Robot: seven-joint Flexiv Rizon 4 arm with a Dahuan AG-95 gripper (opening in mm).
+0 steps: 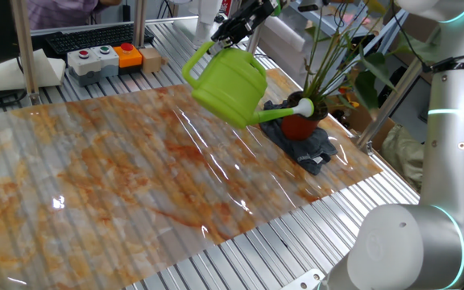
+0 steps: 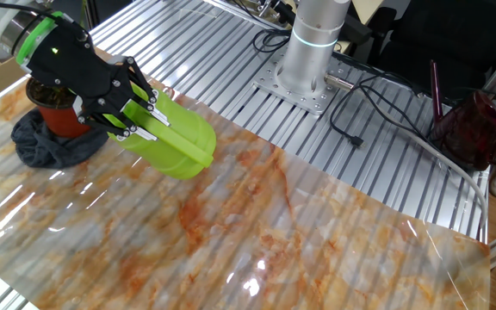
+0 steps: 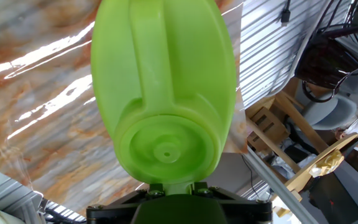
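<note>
A green watering can (image 1: 230,87) hangs tilted above the table, its spout pointing down toward a potted plant; in exterior view 1 the spout's rose overlaps the pot's rim. My gripper (image 2: 138,120) is shut on the can's handle, with fingers on both sides of it. In the wrist view the can's body (image 3: 166,81) fills the middle, and the gripper shows at the bottom edge. The plant stands in a brown-red pot (image 1: 300,127) on a crumpled dark cloth (image 1: 306,151). Whether any water flows cannot be seen.
A glossy marbled sheet (image 1: 79,177) covers much of the slatted metal table and is mostly clear. Button boxes (image 1: 93,64) and a keyboard (image 1: 87,39) lie at the back left. A dark red jug (image 2: 472,129) stands at the right in exterior view 2.
</note>
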